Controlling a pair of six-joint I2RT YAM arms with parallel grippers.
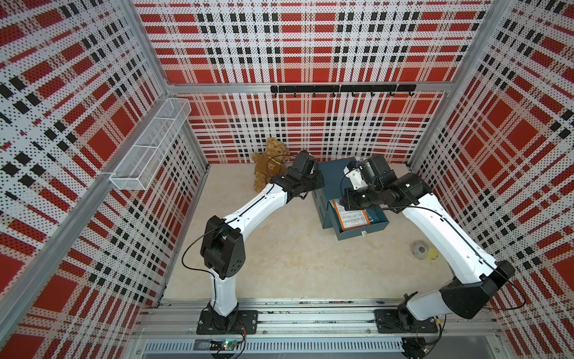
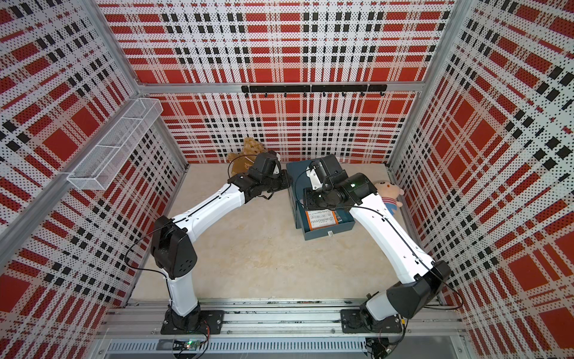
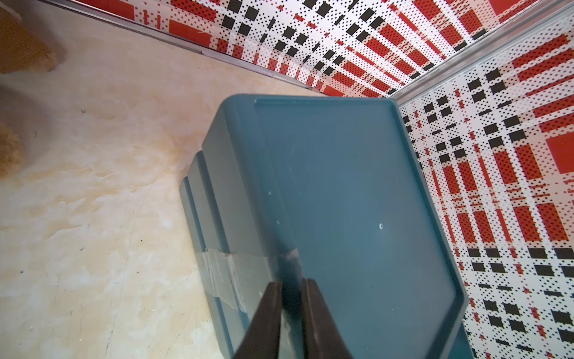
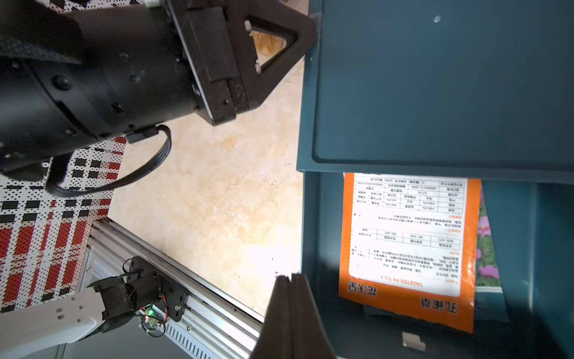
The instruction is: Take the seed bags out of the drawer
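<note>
A dark teal cabinet (image 3: 346,197) stands towards the back of the table, its drawer (image 1: 355,234) pulled out at the front. Inside lies an orange-edged seed bag (image 4: 409,251) with a white label, its far end under the cabinet top's edge. Beneath it peeks a green and pink bag (image 4: 489,263). My left gripper is at the cabinet's left top edge, its fingertips slightly apart; whether they touch the edge cannot be told. My right gripper is shut near the drawer's left wall, nothing visible between its fingers, with the orange bag to its right in the wrist view.
A teddy bear (image 1: 261,170) sits left of the cabinet at the back, a striped plush toy (image 2: 388,196) to its right. A small grey and yellow roll (image 1: 423,250) lies at the table's right. Clear table (image 1: 275,251) spreads at front and left. Both arms stand close together over the cabinet.
</note>
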